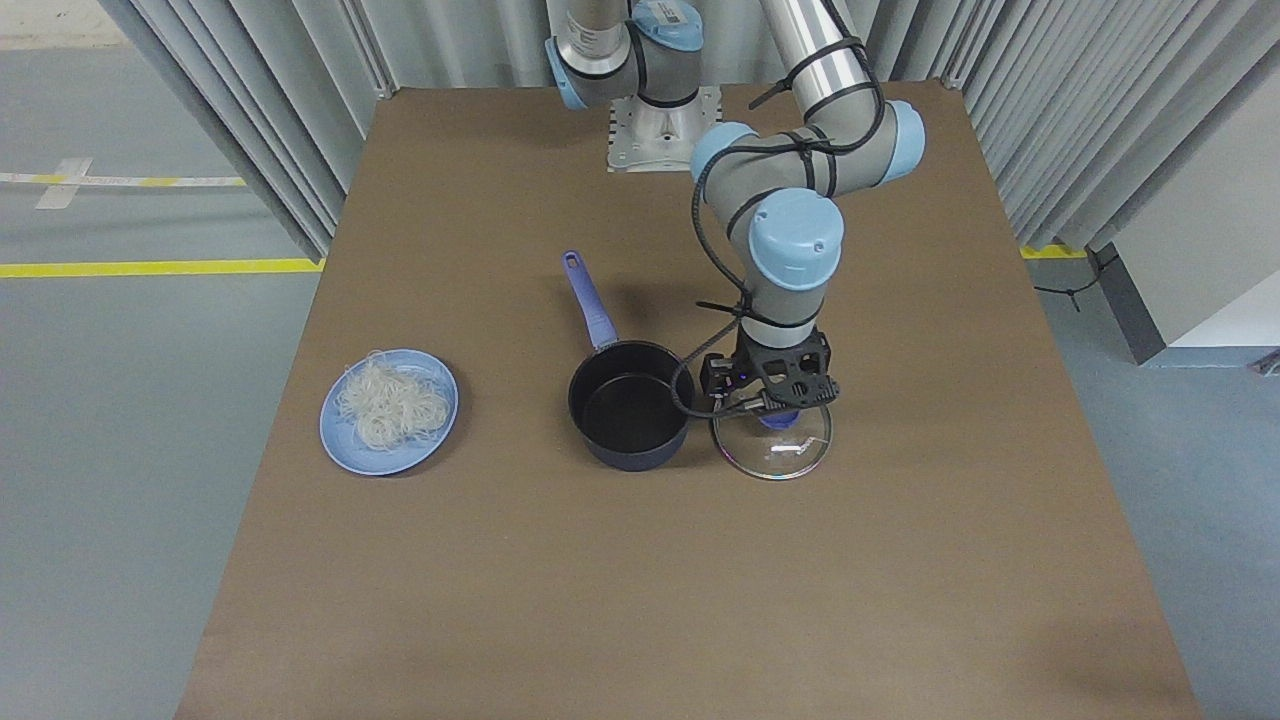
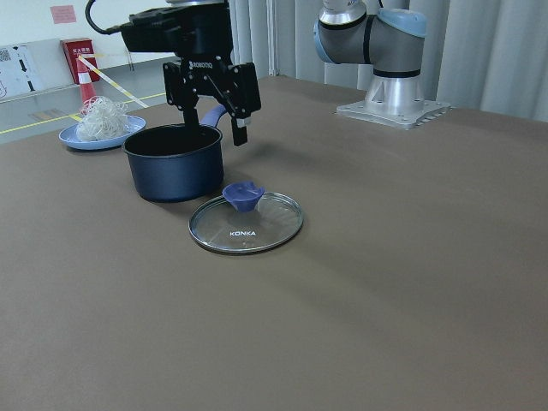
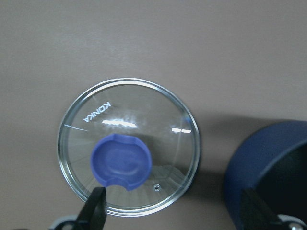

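A dark pot (image 1: 626,420) with a blue handle stands mid-table. Just right of it a glass lid (image 2: 246,231) with a blue knob (image 3: 121,163) lies flat on the table. My gripper (image 2: 214,120) hangs above the pot's rim on the lid side, fingers spread open, nothing visibly between them. In the wrist view the lid sits between and beyond the fingertips, the pot at right. A blue plate (image 1: 337,443) of white noodles (image 1: 393,403) stands to the left.
The base of my own arm (image 1: 665,134) stands at the back of the table (image 1: 720,576). The front and right parts of the tabletop are clear.
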